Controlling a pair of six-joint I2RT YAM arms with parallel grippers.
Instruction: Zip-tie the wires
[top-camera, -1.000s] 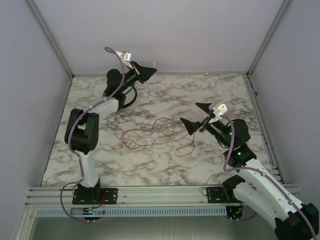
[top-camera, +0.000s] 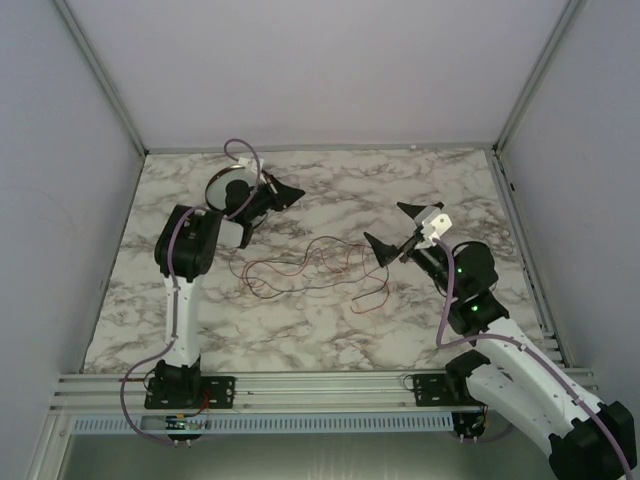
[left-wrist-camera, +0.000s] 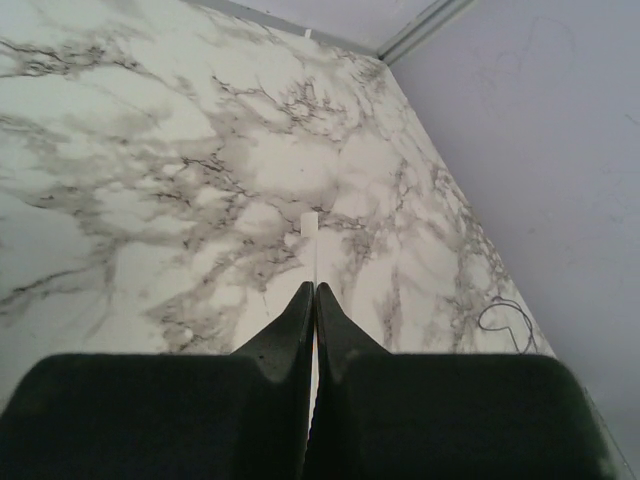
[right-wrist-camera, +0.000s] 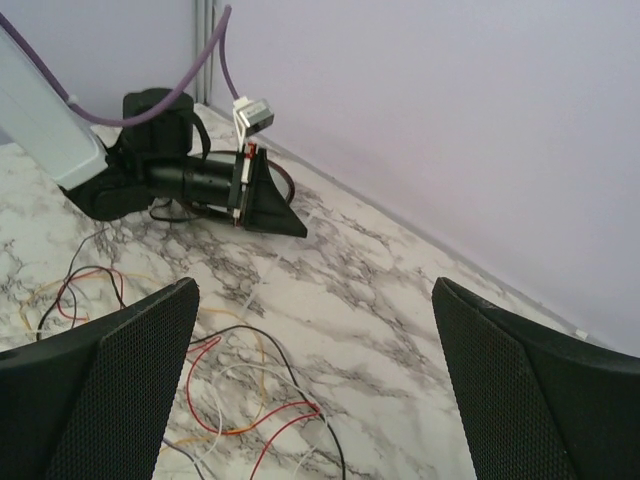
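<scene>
A tangle of thin red, black and pale wires (top-camera: 310, 270) lies on the marble table's middle, also in the right wrist view (right-wrist-camera: 250, 430). My left gripper (top-camera: 295, 194) is behind and left of the tangle, shut, with a thin white zip tie (left-wrist-camera: 309, 232) upright between its fingertips in the left wrist view. My right gripper (top-camera: 390, 230) stands open just right of the wires, nothing seen between its fingers.
A dark round ring (top-camera: 215, 185), largely hidden, lies under the left arm. The marble table (top-camera: 330, 185) is clear behind the wires. Walls surround the back and sides.
My left gripper has come straight down, still shut with the tie. The right arm has shifted only slightly.
</scene>
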